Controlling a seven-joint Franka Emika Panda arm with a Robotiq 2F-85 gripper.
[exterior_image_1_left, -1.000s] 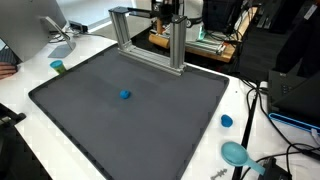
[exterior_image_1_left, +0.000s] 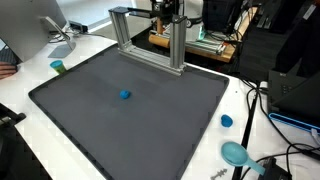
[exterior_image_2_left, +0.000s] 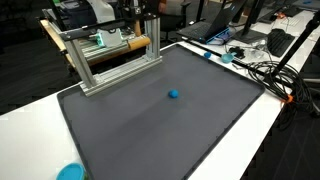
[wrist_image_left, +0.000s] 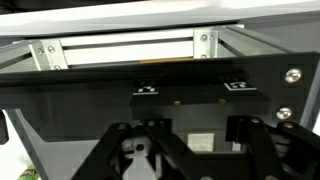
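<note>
In the wrist view my gripper faces a dark bar (wrist_image_left: 65, 98), its two fingers (wrist_image_left: 158, 103) closed on a handle at the bar's lower edge. I see a wooden roller gripped by its handle, though the dark bar makes the grip hard to read. A silver rack (exterior_image_2_left: 122, 72) with upright posts stands at the far end of the dark mat (exterior_image_1_left: 150, 125). My gripper is hard to make out against the rack in both exterior views. A small blue object (exterior_image_1_left: 125, 95) lies on the mat.
A blue disc (exterior_image_1_left: 227, 121) and a teal round dish (exterior_image_1_left: 236, 154) sit on the white table beside the mat. A green container (exterior_image_1_left: 58, 67) stands beyond the mat's other side. Black cables (exterior_image_2_left: 275, 72) run along one side. Most of the mat is clear.
In exterior view 1 the arm near the top of the rack shifts only slightly. The mat and the objects around it stay where they were.
</note>
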